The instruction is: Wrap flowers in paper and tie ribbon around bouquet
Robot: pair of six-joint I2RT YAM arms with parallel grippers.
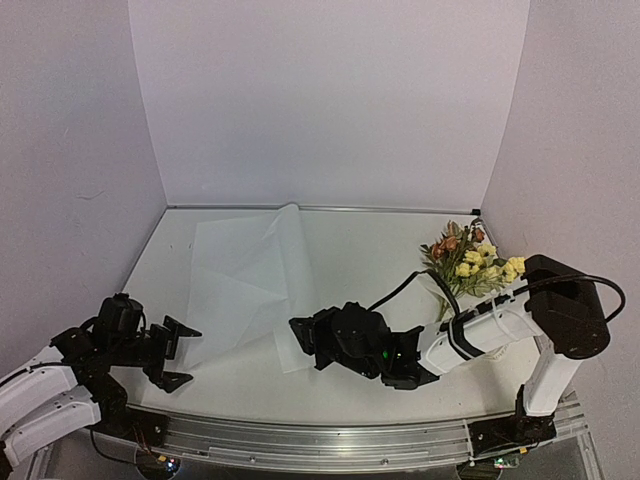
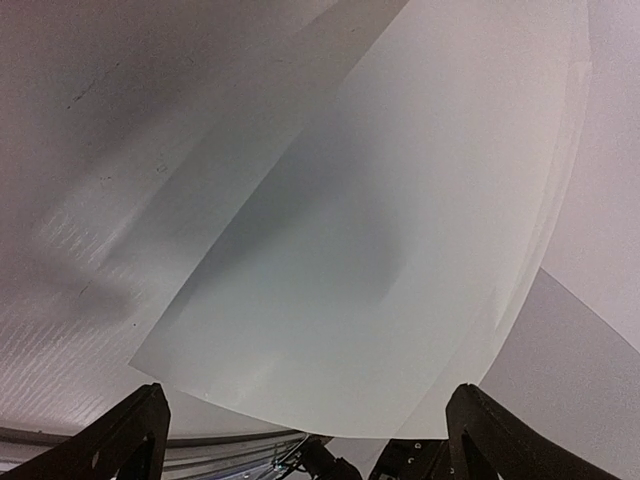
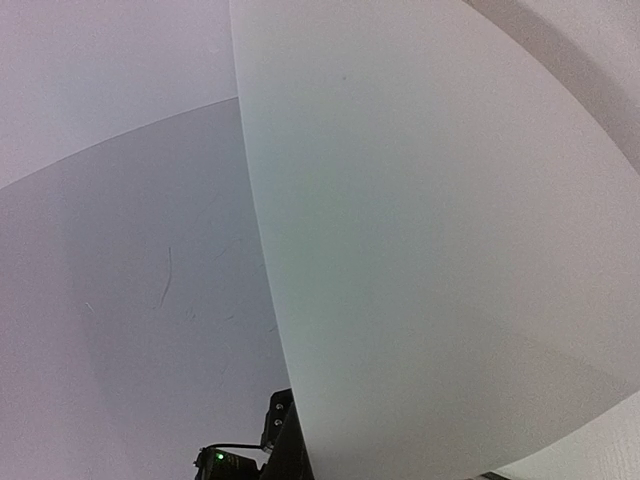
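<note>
A large sheet of white wrapping paper (image 1: 235, 290) lies on the left and middle of the table, its right side curled upward. My right gripper (image 1: 301, 346) is shut on the paper's lower right edge; the raised sheet (image 3: 420, 220) fills much of the right wrist view and largely hides the fingers there. At the front left, my left gripper (image 1: 190, 357) stands open beside the paper's lower left side, nothing between its widely spread fingers. The bouquet of yellow and orange fake flowers (image 1: 470, 262) lies at the back right, its stems partly behind the right arm.
Walls rise at the back and both sides, the right wall (image 1: 585, 180) close to the flowers. A metal rail (image 1: 330, 440) runs along the front edge. Bare table (image 1: 365, 250) shows between paper and bouquet.
</note>
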